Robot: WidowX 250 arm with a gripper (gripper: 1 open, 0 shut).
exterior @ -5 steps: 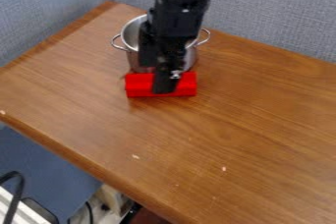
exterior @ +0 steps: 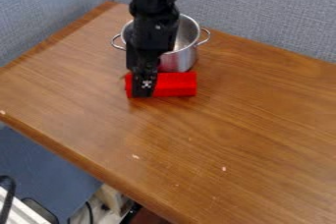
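A red block [exterior: 176,84] lies flat on the wooden table, in front of a steel pot [exterior: 183,51] with two handles. My black gripper [exterior: 143,84] comes down from the top and is over the left part of the red block, its fingertips low against it. It stands open, though the finger gap is hard to make out at this size. The arm hides part of the pot.
The wooden table [exterior: 250,149] is clear to the right and in the foreground. Grey padded walls stand behind and left. The table's left edge drops to a floor with cables.
Since a second ago my gripper has moved left and down onto the left part of the red block. The block and pot look unmoved.
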